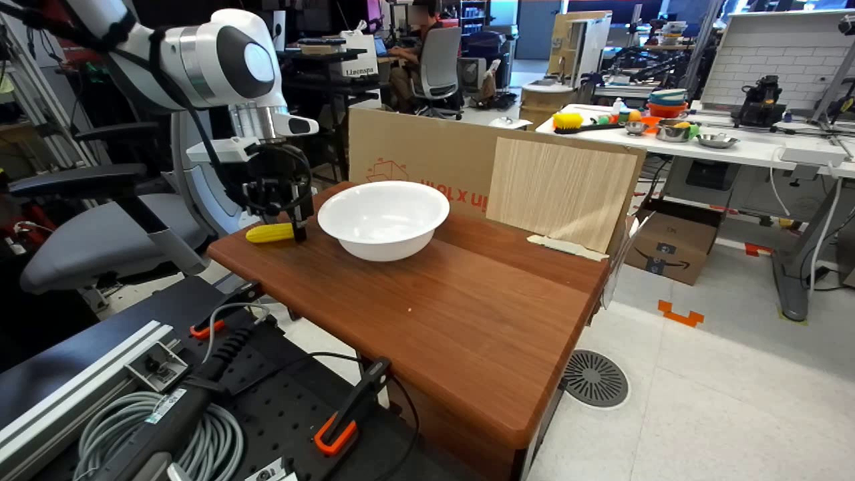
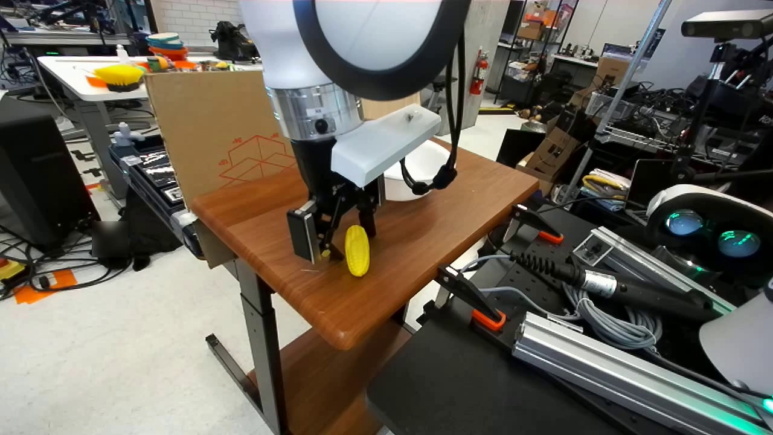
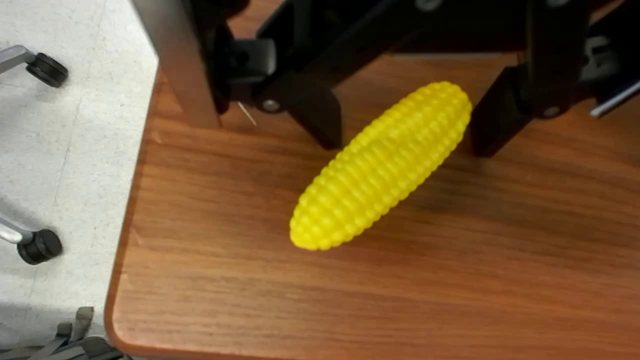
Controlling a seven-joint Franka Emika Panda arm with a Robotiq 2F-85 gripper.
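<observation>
A yellow toy corn cob (image 3: 384,165) lies on the wooden table (image 3: 252,288) near its corner. My gripper is low over the table, its fingers part open, with the cob's upper end slanting between the two fingers. The left finger is close to the cob's side and the right finger close to its tip; contact is hard to judge. In exterior view 1 a dark finger (image 1: 300,228) stands at the right end of the corn (image 1: 270,233). A white bowl (image 1: 385,220) sits upright on the table and looks empty.
Cardboard (image 1: 449,156) stands along the table's back edge. The table's edge and corner lie close to the cob. Clamps (image 1: 353,409) hold a black side surface at the front. The right part of the tabletop is clear.
</observation>
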